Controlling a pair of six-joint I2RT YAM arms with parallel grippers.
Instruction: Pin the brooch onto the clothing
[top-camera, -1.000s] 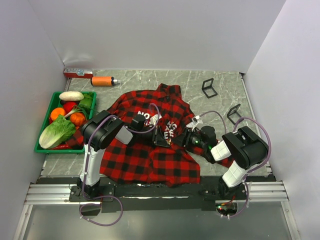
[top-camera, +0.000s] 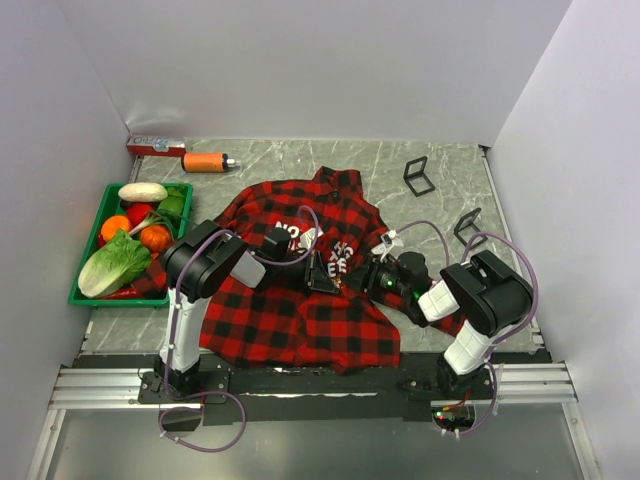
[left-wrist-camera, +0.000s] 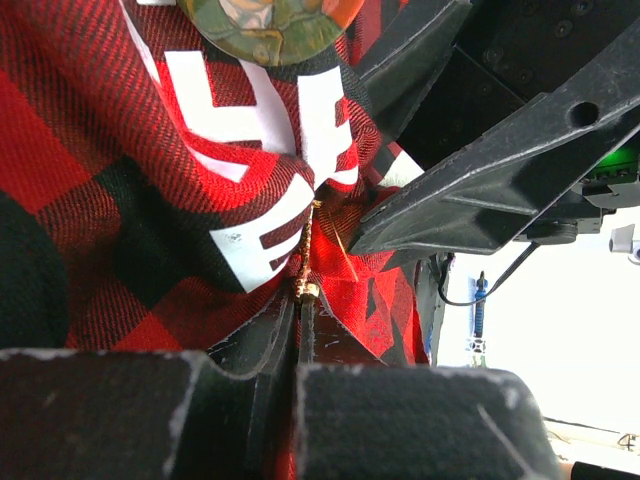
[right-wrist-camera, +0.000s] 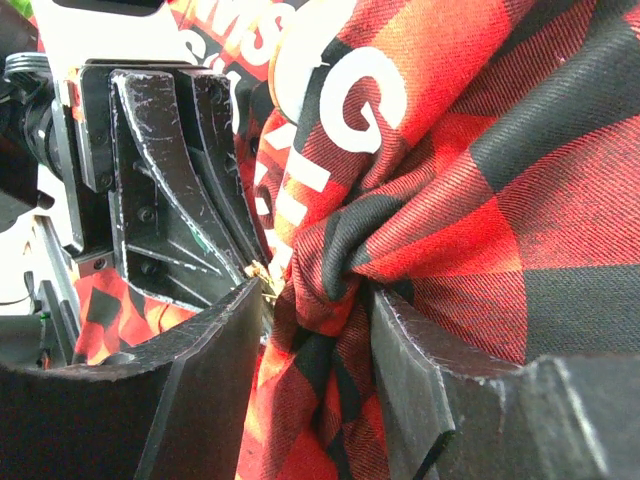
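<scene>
A red-and-black checked shirt (top-camera: 270, 325) with white lettering lies spread on the table. In the left wrist view, my left gripper is shut on the end of a thin gold brooch (left-wrist-camera: 306, 250), whose pin runs up against a bunched fold of the shirt. Whether the pin passes through the cloth is hidden. My right gripper is shut on that gathered fold (right-wrist-camera: 335, 250), close beside the left fingers. From above, the left gripper (top-camera: 324, 284) and right gripper (top-camera: 364, 279) nearly meet over the shirt's lettering.
A round picture badge (left-wrist-camera: 275, 25) sits on the shirt near the fold. A green crate (top-camera: 75, 295) of vegetables stands at the left. An orange bottle (top-camera: 205, 162) and a red box (top-camera: 157, 146) lie at the back left, two small black stands (top-camera: 418, 176) at the right.
</scene>
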